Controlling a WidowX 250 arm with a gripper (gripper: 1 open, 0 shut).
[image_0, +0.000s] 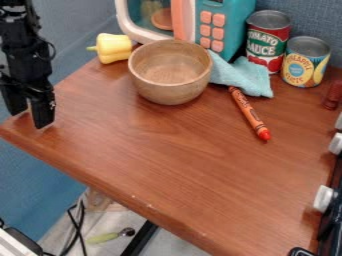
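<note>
The black gripper (43, 110) hangs at the left edge of the wooden table, pointing down; whether its fingers are open or shut is hard to tell. A wooden bowl (170, 88) sits at the back centre, with a yellow object (114, 48) to its left and a teal cloth (247, 79) to its right. An orange crayon (250, 114) lies right of the bowl.
A teal toy microwave (238, 22) and two cans (267, 48) stand along the back. A dark appliance (326, 220) occupies the right edge. The front and middle of the table (174, 165) are clear.
</note>
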